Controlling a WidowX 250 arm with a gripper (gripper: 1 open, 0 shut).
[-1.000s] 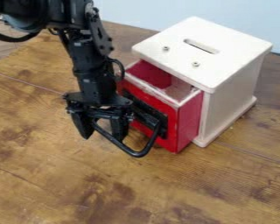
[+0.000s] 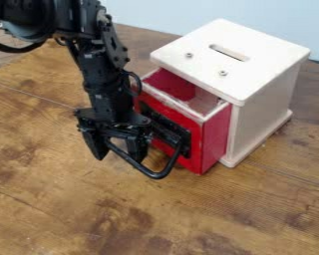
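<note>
A pale wooden box [image 2: 262, 110] with a slot and two screws on top stands at the right. Its red drawer [image 2: 211, 145] is pulled partly out toward the left, with a red interior visible. My black gripper [image 2: 113, 140] is down in front of the drawer's left end, its fingers pointing at the floor and apparently open. A black bar loop from the gripper's side crosses the drawer's front. Whether any part touches the drawer is unclear.
The wooden surface is clear in the foreground and at the left. A pale wall or panel runs behind the box. A cable hangs at the upper left.
</note>
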